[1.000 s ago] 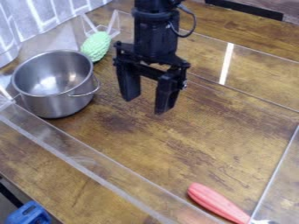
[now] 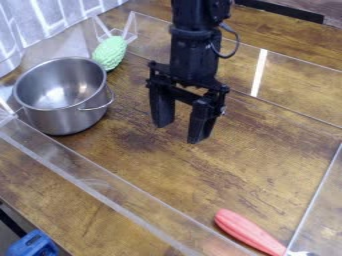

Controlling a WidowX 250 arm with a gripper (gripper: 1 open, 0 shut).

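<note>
The black gripper [image 2: 181,118] hangs from the arm over the middle of the wooden table, with its two fingers spread apart and nothing seen between them. To its left sits a steel pot [image 2: 58,97] with a wire handle. A green textured object [image 2: 111,47] lies at the back left. Near the front right lies a red-orange object [image 2: 247,231], apart from the gripper.
A blue object [image 2: 30,244] shows at the front left corner, off the wooden surface [image 2: 241,170]. Clear edging runs along the left and right of the table. The middle and back right are clear.
The gripper has shifted and turned slightly over the last second, staying over the middle of the table. The objects have not moved.
</note>
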